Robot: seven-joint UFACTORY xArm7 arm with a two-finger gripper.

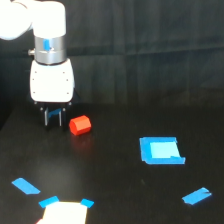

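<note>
My white arm comes down from the top left, its black gripper [53, 114] low over the dark table, just left of a red block [80, 125]. A patch of blue shows behind the fingers; whether anything is between them is too small to tell. A light square outlined in blue tape [163, 150] lies on the right.
Blue tape strips [26, 186] lie at the front left and another [197, 196] at the front right. A pale object [64, 213] sits at the bottom edge. The middle of the table is clear; a dark curtain hangs behind.
</note>
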